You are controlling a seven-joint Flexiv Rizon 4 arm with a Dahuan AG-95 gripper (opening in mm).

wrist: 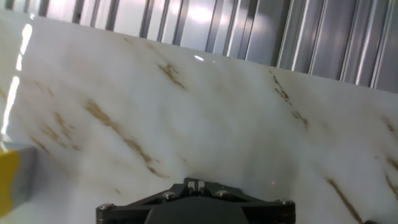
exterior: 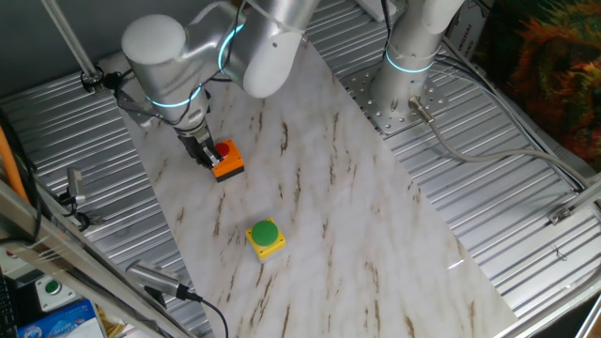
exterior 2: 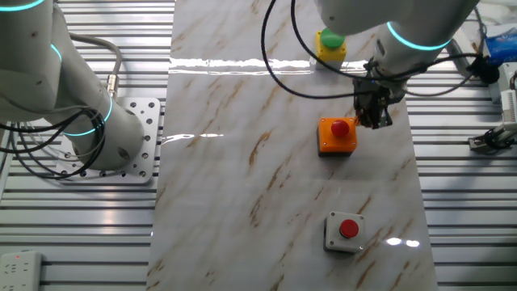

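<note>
An orange box with a red button [exterior: 228, 161] stands on the marble-patterned board, and my gripper [exterior: 215, 161] is right beside its button on the left in exterior view 1. From the opposite side, the gripper [exterior 2: 378, 123] appears to the right of the orange box [exterior 2: 336, 144]; whether they touch I cannot tell. In the wrist view the fingers [wrist: 201, 185] come together with no object visible between them. A yellow box with a green button [exterior: 266, 237] sits apart, its edge [wrist: 9, 180] showing at the wrist view's left. A light grey box with a red button [exterior 2: 345, 232] shows in exterior view 2.
The board [exterior: 324, 225] is clear around the boxes, with slatted metal [exterior: 470, 197] beyond its edges. Black cables [exterior 2: 275, 61] loop from the arm. A silver device on a cable [exterior: 158, 279] lies by the board's left edge.
</note>
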